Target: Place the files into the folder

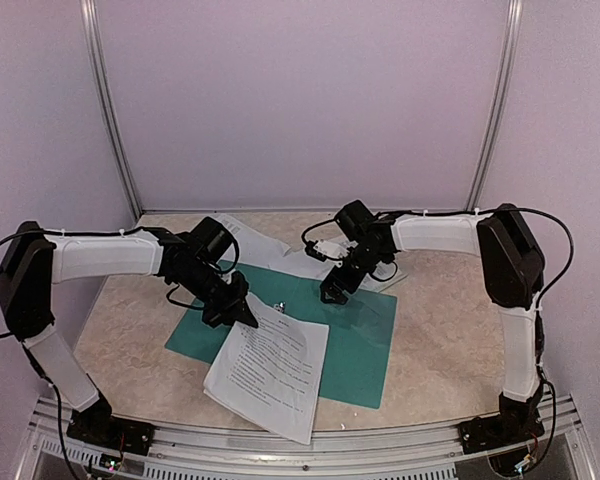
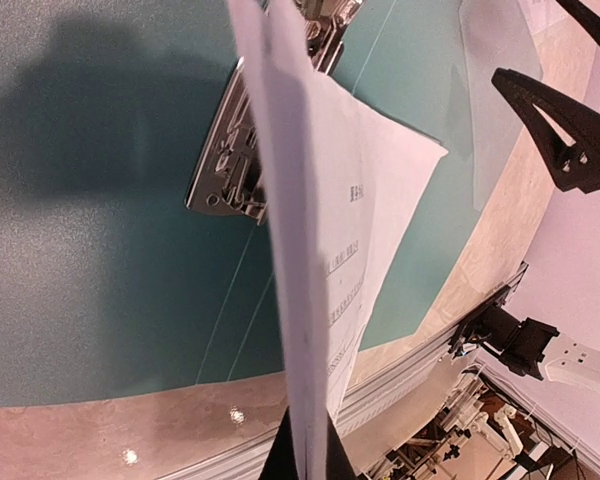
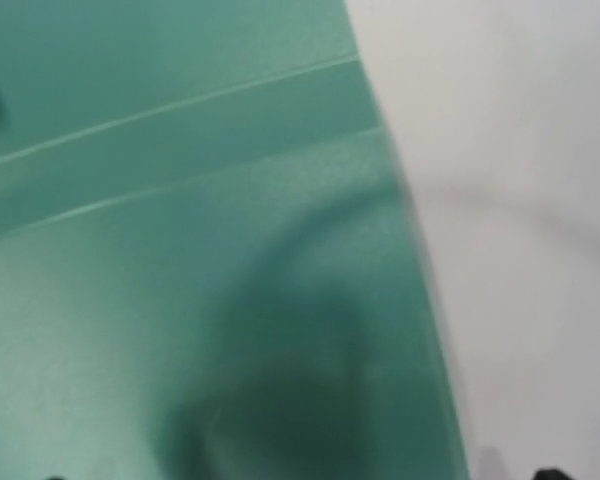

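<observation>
A stack of printed sheets point(image 1: 270, 370) hangs from my left gripper point(image 1: 238, 310), which is shut on it, and slopes over the green folder point(image 1: 360, 360) toward the front edge. In the left wrist view the papers point(image 2: 300, 250) appear edge-on beside the folder's metal clip point(image 2: 220, 160). My right gripper point(image 1: 335, 290) stands open low over the folder's back right. The right wrist view is blurred, showing green folder surface point(image 3: 180, 300) beside a white area point(image 3: 520, 300).
White sheets point(image 1: 250, 240) lie along the back of the folder. The table point(image 1: 445, 350) is clear to the right; walls close in the sides and back.
</observation>
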